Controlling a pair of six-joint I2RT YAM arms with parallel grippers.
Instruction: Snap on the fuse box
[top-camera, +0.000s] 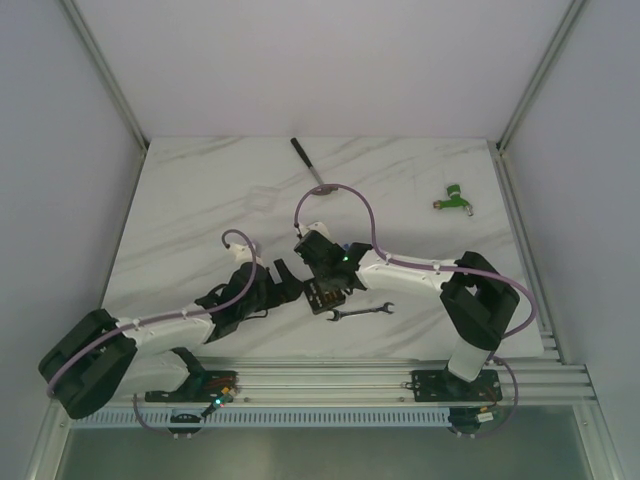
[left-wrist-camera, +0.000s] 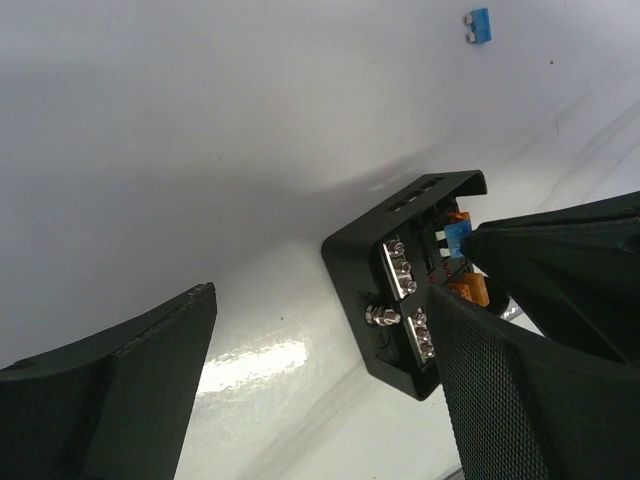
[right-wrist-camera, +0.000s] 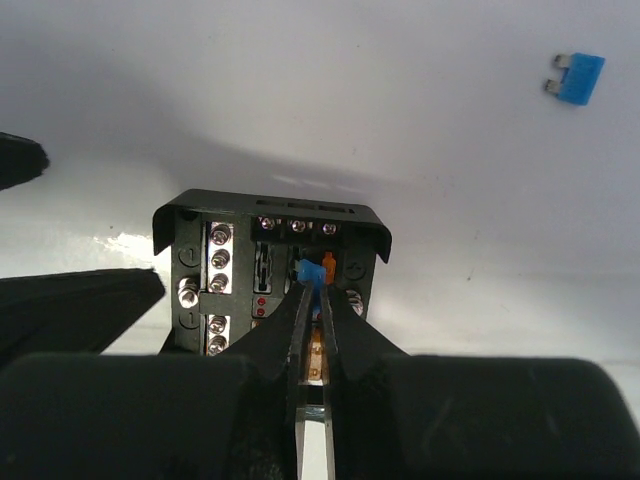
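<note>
The black fuse box (left-wrist-camera: 375, 290) (right-wrist-camera: 188, 240) lies on the white table, showing screw terminals and orange fuses. My right gripper is shut on a blue fuse (right-wrist-camera: 310, 271) at the box's inner slots; whether it is seated is hidden. My left gripper (top-camera: 285, 275) stands open just left of the box in the top view, with nothing visible between its fingers.
A loose blue fuse (left-wrist-camera: 480, 26) (right-wrist-camera: 578, 79) lies apart from the box. A wrench (top-camera: 360, 311) lies in front of the box, a long-handled tool (top-camera: 308, 160) and a green valve (top-camera: 453, 200) farther back. The back of the table is mostly clear.
</note>
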